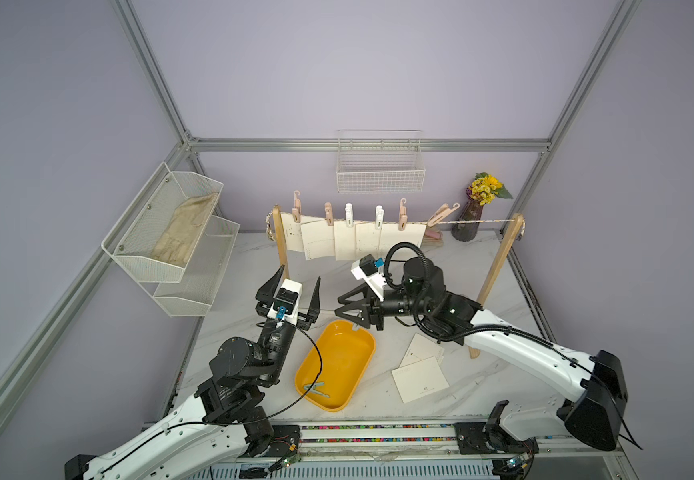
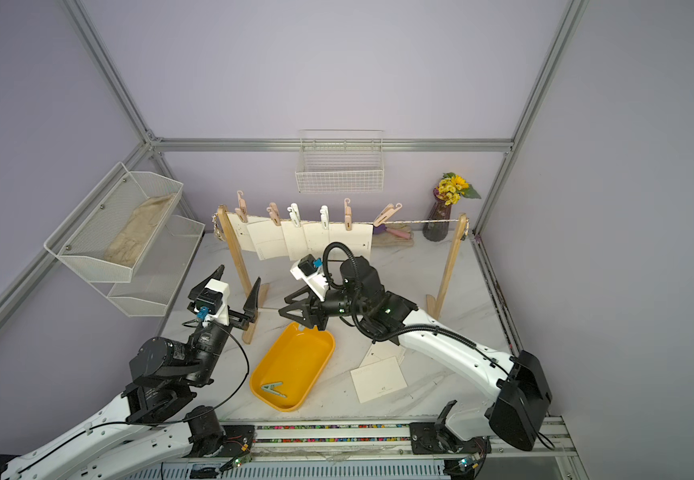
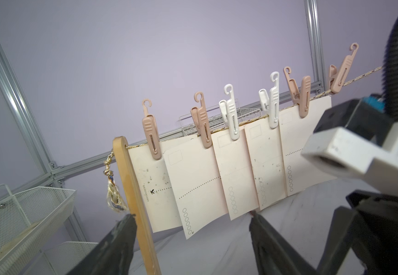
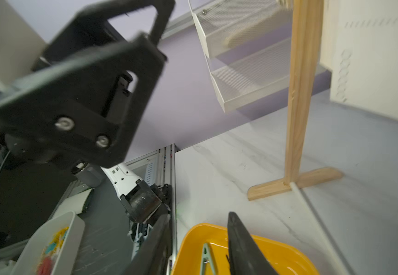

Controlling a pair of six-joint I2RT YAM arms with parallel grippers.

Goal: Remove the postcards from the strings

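Several cream postcards hang from a string between wooden posts, held by pink and white clothespins. My left gripper points up below and in front of the line's left end, fingers apart and empty. My right gripper is held sideways to its right, over the yellow tray, also open with nothing visible between its fingers. The tray holds a teal clothespin. Two postcards lie on the table right of the tray.
A white mesh shelf is on the left wall, a wire basket on the back wall. A vase with yellow flowers stands at the back right. Table space is clear right of the tray, around the loose cards.
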